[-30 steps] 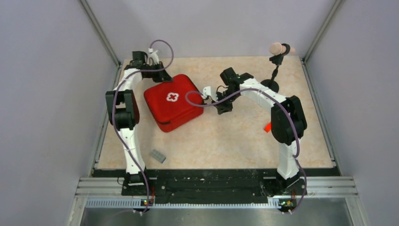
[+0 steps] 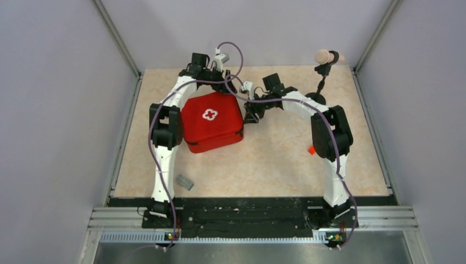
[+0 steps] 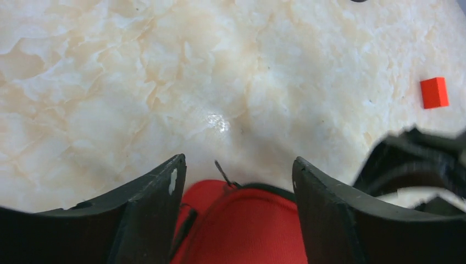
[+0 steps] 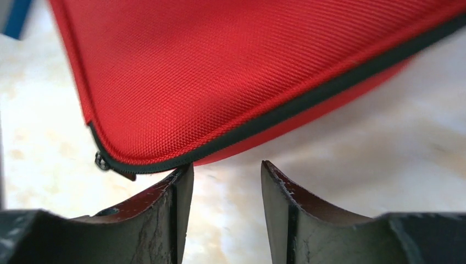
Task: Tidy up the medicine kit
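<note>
The red medicine kit (image 2: 225, 129) with its white cross lies closed on the left half of the table in the top view. My left gripper (image 2: 229, 89) is over its far right corner. In the left wrist view the fingers (image 3: 144, 203) stand apart, with the kit's corner (image 3: 253, 225) and a dark zip pull (image 3: 222, 171) showing between them. By the kit's right side is my right gripper (image 2: 251, 114). Its fingers (image 4: 283, 206) are open in the right wrist view, close to the kit's black zip edge (image 4: 231, 132), with nothing between them.
A small orange-red block (image 2: 312, 149) lies at the right and a grey item (image 2: 184, 182) near the front left. Behind the right arm stands a black stand (image 2: 317, 98). Table space is free at the front middle.
The left arm has moved to the right, to the kit's far right corner. The kit has turned and shifted slightly right. My right gripper has moved beside the kit's right side.
</note>
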